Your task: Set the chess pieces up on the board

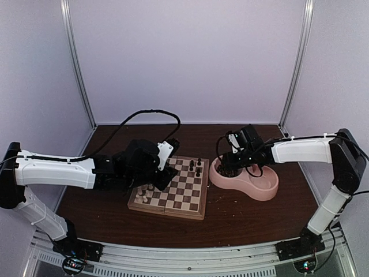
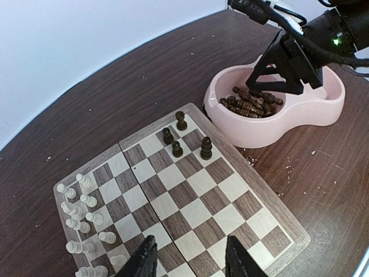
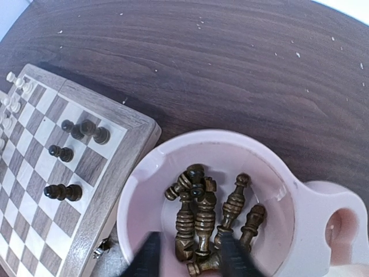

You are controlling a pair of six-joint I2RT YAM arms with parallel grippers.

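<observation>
The wooden chessboard (image 1: 185, 191) lies flat on the table. Several white pieces (image 2: 79, 225) stand along its left side, and several dark pieces (image 2: 206, 148) stand near the corner closest to the pink bowl. More dark pieces (image 3: 204, 222) lie heaped in the round part of that bowl (image 3: 282, 190). My left gripper hangs over the board, its fingers (image 2: 147, 255) apart with only board squares seen between them. Above the bowl, my right gripper has its blurred fingers (image 3: 150, 254) parted; dark pieces show below the gap, none clearly gripped.
The bowl's smaller compartment (image 2: 331, 95) looks empty. A small shiny clasp sits on the board's edge, facing the bowl. Behind the board, the dark tabletop (image 3: 230, 69) is clear. Black cables loop above both arms.
</observation>
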